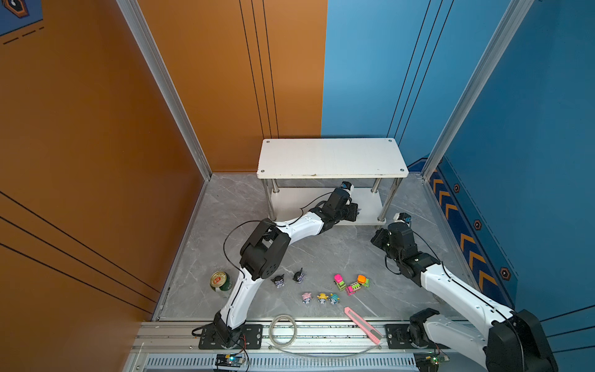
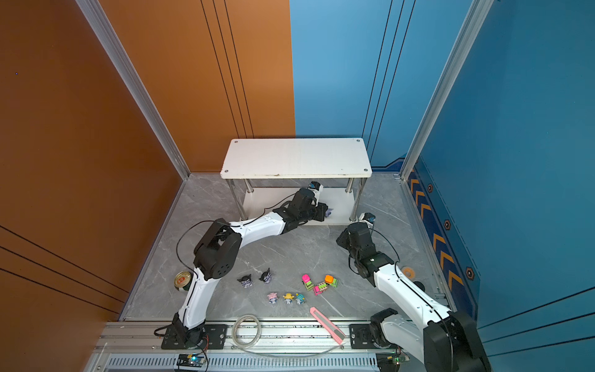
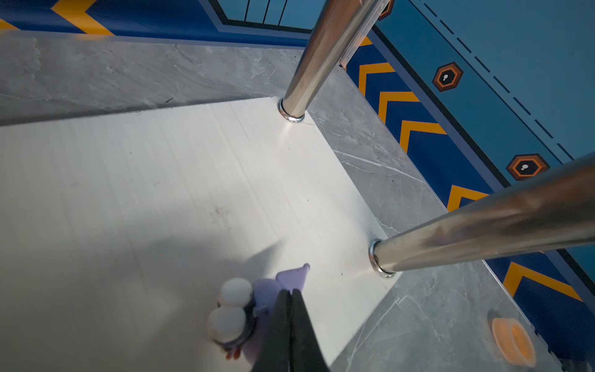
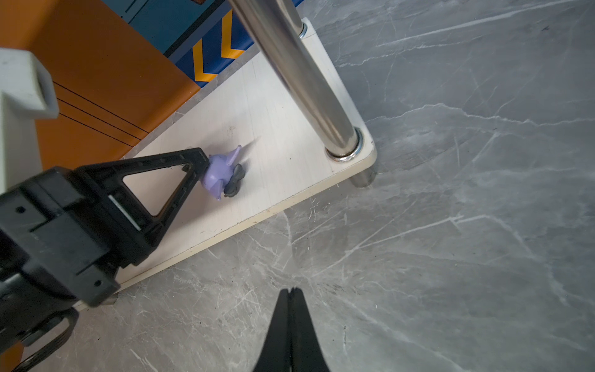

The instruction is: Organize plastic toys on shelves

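Note:
A purple toy figure with white and dark parts [image 3: 263, 297] lies on the lower board of the white shelf [image 3: 186, 173], toward its right end. My left gripper is shut, its fingertips close together right against the toy's side; nothing shows between them. From the right wrist view, the purple toy [image 4: 218, 173] sits at the left gripper's tip [image 4: 201, 164]. My right gripper is shut and empty above the grey floor, in front of the shelf's right end. On the floor, two dark striped figures [image 1: 279, 281], several small figures [image 1: 322, 298] and colourful toy vehicles [image 1: 353, 287] stand in front.
Metal posts [image 3: 316, 55] hold up the bare upper board [image 1: 331, 158], which roofs the space around the left gripper. A round tin [image 1: 219, 281] stands at left; an orange round object [image 3: 513, 342] lies right of the shelf. A pink strip [image 1: 362, 325] lies on the front rail.

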